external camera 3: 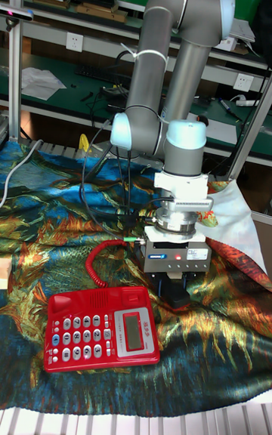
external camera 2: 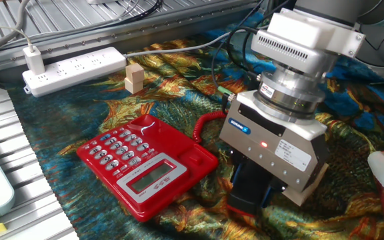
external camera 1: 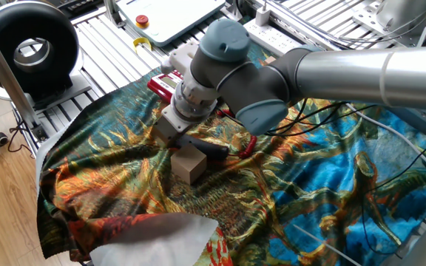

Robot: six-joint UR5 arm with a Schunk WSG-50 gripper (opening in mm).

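My gripper (external camera 2: 251, 183) points down beside a red desk telephone (external camera 2: 145, 163), its blue-edged fingers on either side of a dark handset (external camera 2: 247, 190). It appears shut on the handset, though the contact is partly hidden. In exterior view 1 the handset (external camera 1: 209, 150) stretches right from beneath the gripper, just behind a wooden block (external camera 1: 188, 166). Red coiled cord (external camera 2: 204, 123) comes from the phone's far side. Exterior view 3 has the phone (external camera 3: 97, 326) on the cloth, left of the gripper, with its cradle empty.
Patterned cloth (external camera 1: 124, 185) covers the table in folds. Two small wooden blocks (external camera 2: 134, 81) stand near a white power strip (external camera 2: 75, 70). Pale cloth (external camera 1: 154, 240) lies at the front edge in exterior view 1. Black cables hang near the arm.
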